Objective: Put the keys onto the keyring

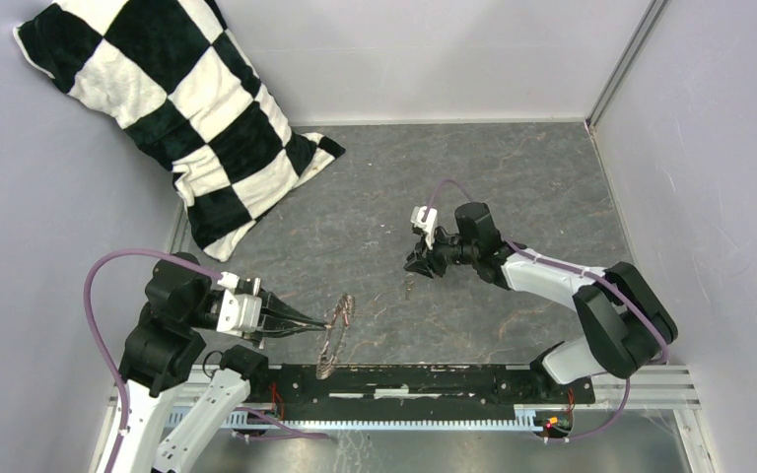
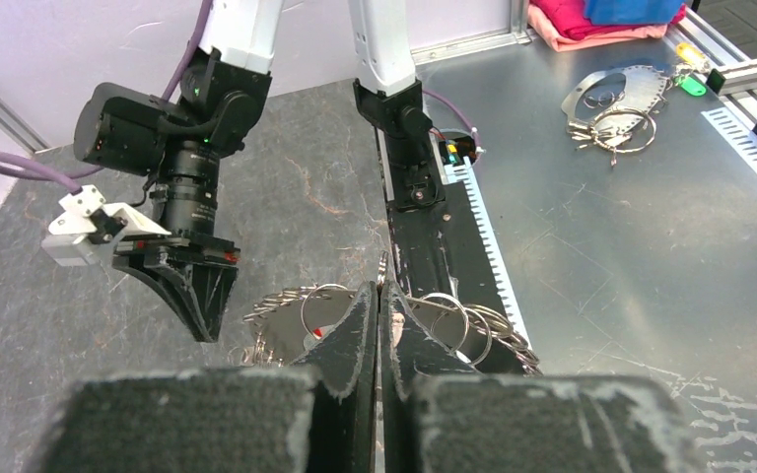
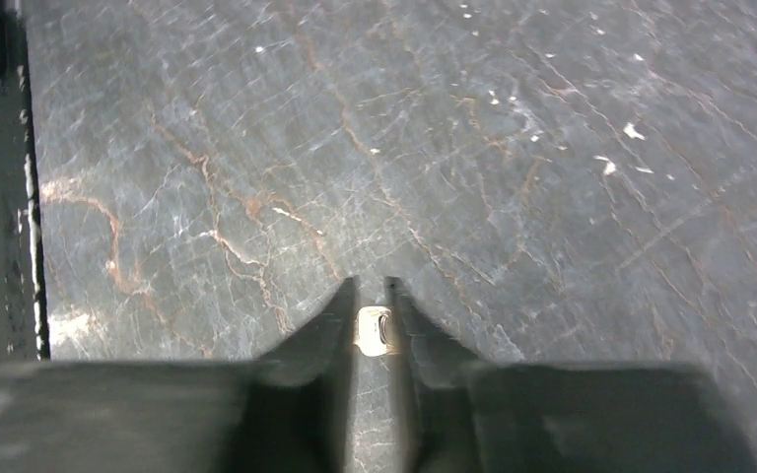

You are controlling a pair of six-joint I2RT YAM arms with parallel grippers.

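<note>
In the top view my left gripper (image 1: 329, 326) is shut at the lower left on a thin part of a keyring bundle (image 1: 340, 336), which hangs nearly edge-on. Metal rings and a disc (image 2: 286, 320) spread to both sides of the shut fingers in the left wrist view. My right gripper (image 1: 412, 268) is near the middle, its fingers slightly apart. A small key (image 1: 409, 287) shows just in front of it. The right wrist view has a short shiny metal piece (image 3: 372, 331) between the fingertips; whether they grip it I cannot tell.
A black-and-white checkered cloth (image 1: 207, 128) covers the back left corner. A dark rail (image 1: 399, 394) runs along the front edge. Beyond it, another ring of keys (image 2: 619, 128) lies on a metal surface. The grey tabletop is otherwise mostly clear.
</note>
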